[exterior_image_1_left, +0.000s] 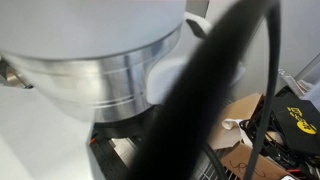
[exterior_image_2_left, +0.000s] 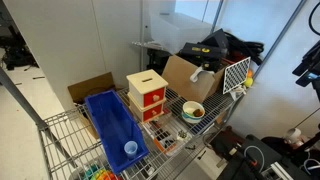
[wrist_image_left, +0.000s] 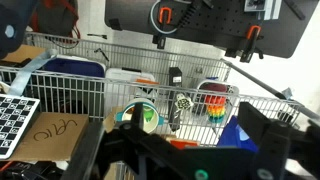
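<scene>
My gripper is open above a wire rack (wrist_image_left: 90, 92) in the wrist view, its dark fingers spread to either side with nothing between them. Below lie a white bowl (wrist_image_left: 149, 121) with some green inside, a dark slim item (wrist_image_left: 180, 108) and a multicoloured object (wrist_image_left: 213, 103). In exterior view 2, the rack holds a blue bin (exterior_image_2_left: 112, 128) with a light cup (exterior_image_2_left: 130, 147) in it, a red-and-white drawer box (exterior_image_2_left: 148, 92) and a bowl (exterior_image_2_left: 193, 110). A blurred black cable and a large white-and-metal arm part (exterior_image_1_left: 95, 60) block much of exterior view 1.
An open cardboard box (exterior_image_2_left: 186, 77) stands at the back of the rack, with a black bag (exterior_image_2_left: 202, 52) behind it. A white grid panel (exterior_image_2_left: 235, 78) leans at the right. In the wrist view, the rack's raised wire edge crosses the scene.
</scene>
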